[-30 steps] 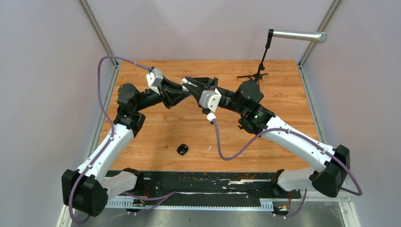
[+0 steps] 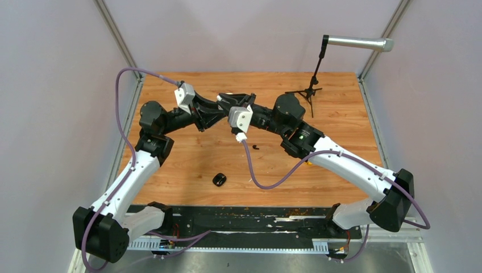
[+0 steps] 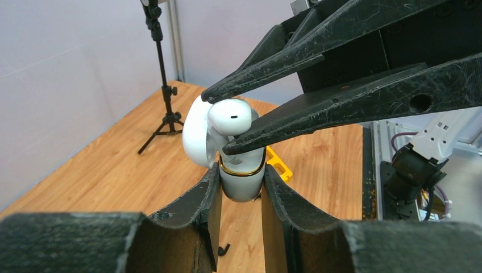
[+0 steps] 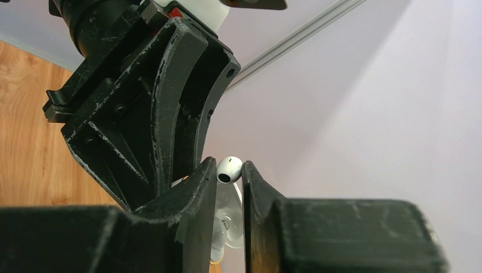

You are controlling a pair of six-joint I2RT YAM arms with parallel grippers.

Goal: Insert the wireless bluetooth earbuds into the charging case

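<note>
Both grippers meet above the middle of the table (image 2: 176, 159). My left gripper is closed round the lower body of the white charging case (image 3: 242, 182), whose lid (image 3: 196, 133) stands open to the side. My right gripper is shut on a white earbud (image 3: 230, 116), held at the top of the case opening; whether it is seated is hidden. In the right wrist view the earbud's white end (image 4: 229, 166) shows between the fingertips, with the clear inner side of the lid behind it.
A small black object (image 2: 219, 179) lies on the front of the table. A yellow object (image 3: 278, 165) is behind the arms. A tripod (image 2: 311, 88) with a silver bar stands at the back right. Small dark bits lie mid-table.
The right arm and its cable have shifted left, toward my left gripper, over the last second. The left arm is nearly still.
</note>
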